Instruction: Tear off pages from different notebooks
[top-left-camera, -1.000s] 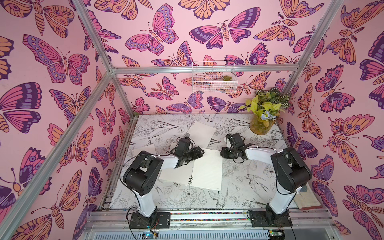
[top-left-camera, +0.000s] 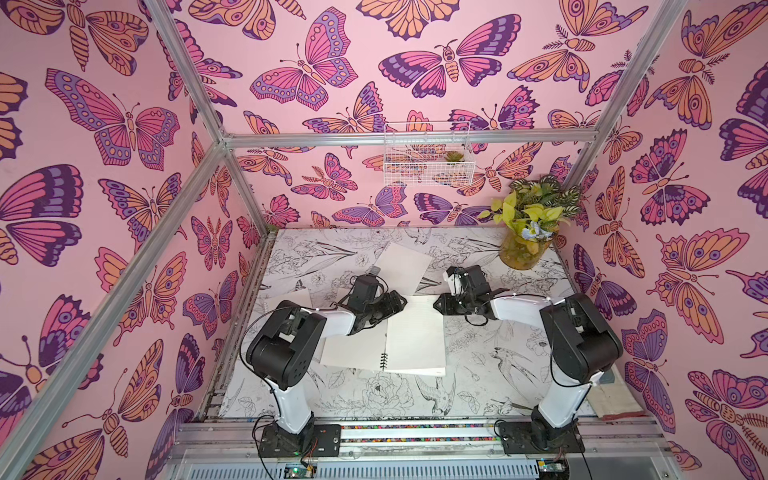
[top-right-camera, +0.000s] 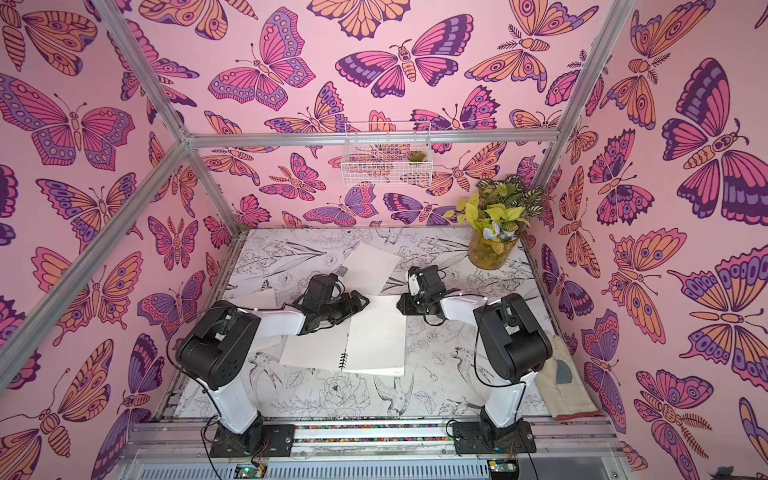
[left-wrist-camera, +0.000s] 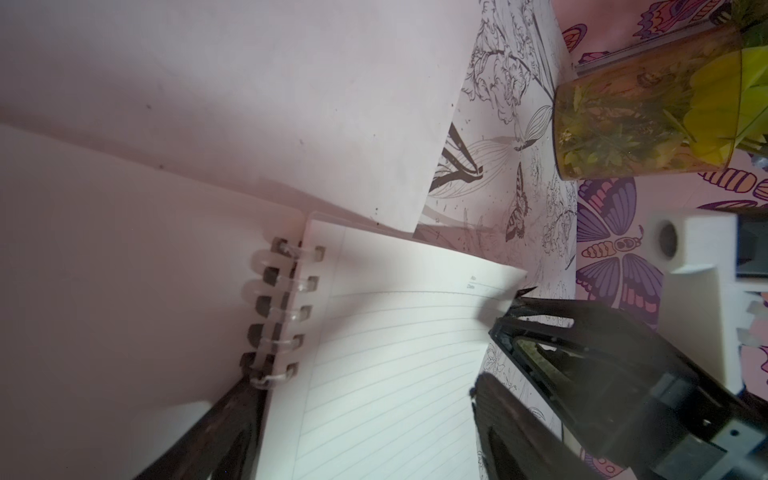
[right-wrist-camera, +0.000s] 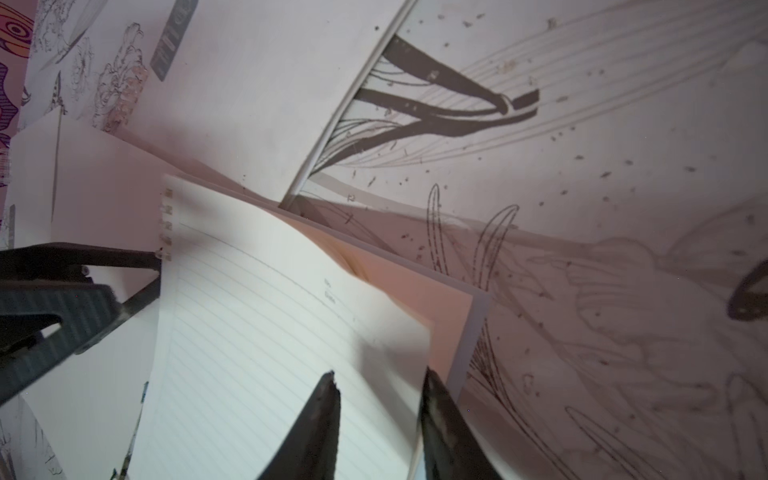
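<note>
An open spiral notebook (top-left-camera: 416, 340) lies mid-table, its ruled page (left-wrist-camera: 384, 344) on the right and the coil (left-wrist-camera: 280, 312) at the page's left edge. My left gripper stands open over the page's coil side. In the right wrist view, one left fingertip lies close beside the holes. My right gripper is part open at the page's far right edge, one finger above the sheet and the other right at its edge. That corner is lifted and curved, showing an orange-pink layer (right-wrist-camera: 436, 300) beneath. Whether the page touches both right fingers is unclear.
A blank sheet or pad (top-left-camera: 402, 268) lies behind the notebook. Another pale sheet (top-left-camera: 288, 300) is at the left. A plant in an amber pot (top-left-camera: 524, 252) stands back right; a beige cloth item (top-left-camera: 616, 396) lies front right. The front of the table is mostly clear.
My right gripper has moved left to the page's edge. The notebook has shifted slightly, and the page's right side now appears raised. The left arm has barely moved.
</note>
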